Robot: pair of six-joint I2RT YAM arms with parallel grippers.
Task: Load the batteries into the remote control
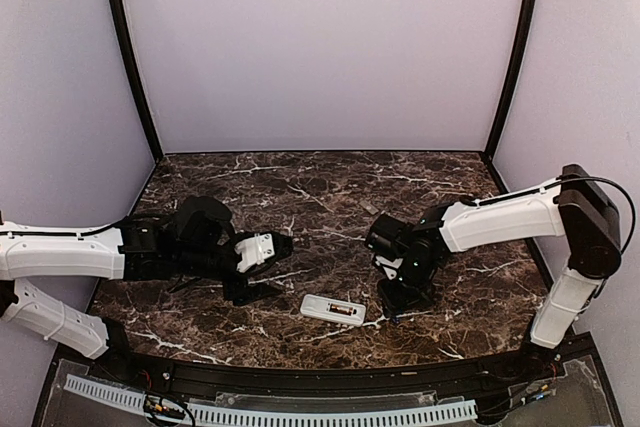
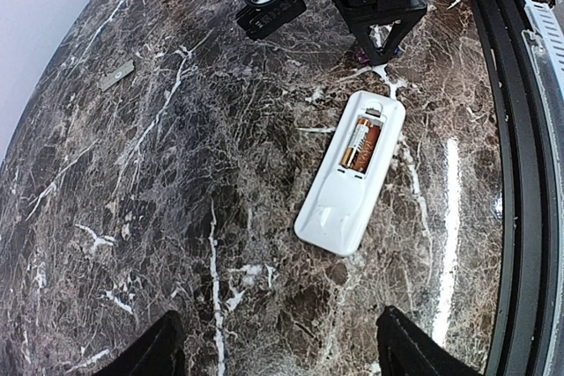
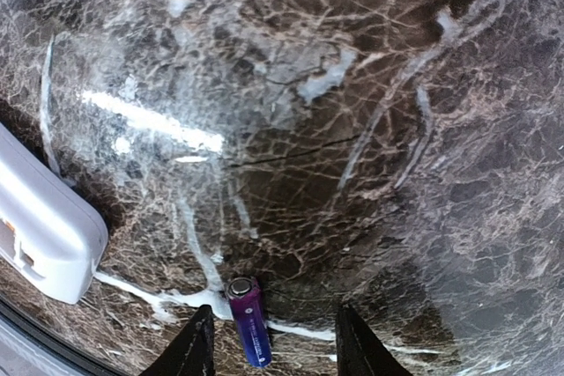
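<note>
The white remote (image 1: 332,310) (image 2: 339,200) lies on the marble table, its battery bay uncovered with one battery (image 2: 359,146) inside. A loose purple-blue battery (image 3: 249,323) lies just right of the remote, between the fingers of my right gripper, which stand apart around or just above it, open. My left gripper (image 1: 255,292) hangs to the left of the remote, fingers apart with nothing seen between them.
A small grey flat piece (image 2: 117,74) lies farther back on the table. The back of the table (image 1: 300,177) is otherwise clear. The front rail runs close below the remote.
</note>
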